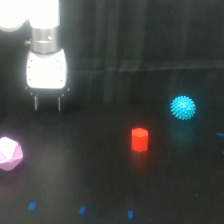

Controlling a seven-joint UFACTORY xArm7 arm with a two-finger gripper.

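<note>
My gripper [48, 103] points down at the upper left of the camera view, below its white housing [47, 70]. Its two thin fingers stand apart, and nothing shows between them. A small red block [139, 140] rests on the dark surface, right of the middle and well to the right of the gripper. Farther right and higher in the view is a cyan, bumpy ball [182, 108]. At the left edge, a pink faceted object [9, 154] is partly cut off by the frame. None of the three touches the gripper.
The dark table [90, 165] is bare between the objects. Small blue marks [82, 210] dot its front part, with others at the right edge. A dark curtain-like backdrop [120, 50] hangs behind.
</note>
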